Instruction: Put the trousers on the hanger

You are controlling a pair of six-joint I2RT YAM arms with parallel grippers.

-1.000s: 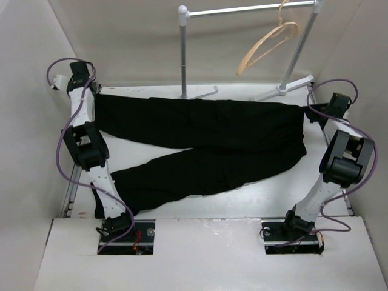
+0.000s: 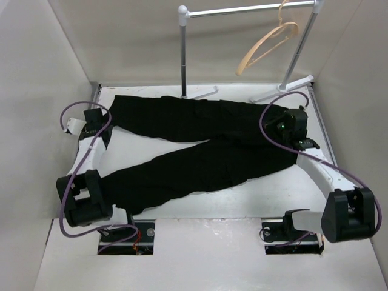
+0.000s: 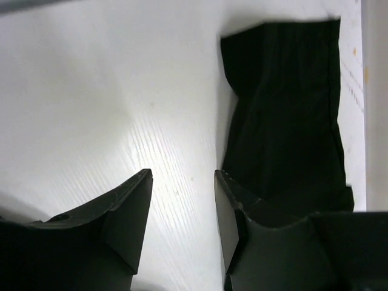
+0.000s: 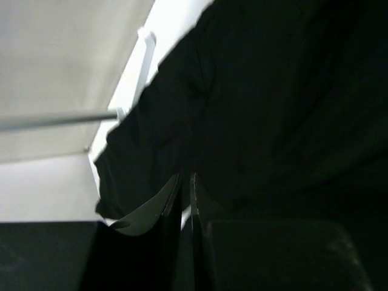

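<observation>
Black trousers (image 2: 194, 170) lie spread across the white table, legs toward the left, waist at the right. My left gripper stands open above the table at the left, by the upper leg's end (image 3: 279, 79). My right gripper is over the waist end, with dark cloth (image 4: 230, 97) filling much of the right wrist view; its fingers look close together, and whether they hold anything I cannot tell. The wooden hanger (image 2: 254, 48) hangs on the rail at the upper right.
A metal rack (image 2: 242, 10) stands at the back, its feet (image 2: 273, 94) on the table behind the trousers. Bare table shows between the legs and along the front right. Walls enclose both sides.
Both arms have drawn toward the front; the right has also moved left over the waist end. The trousers' upper part has slackened, its ends drawing inward.
</observation>
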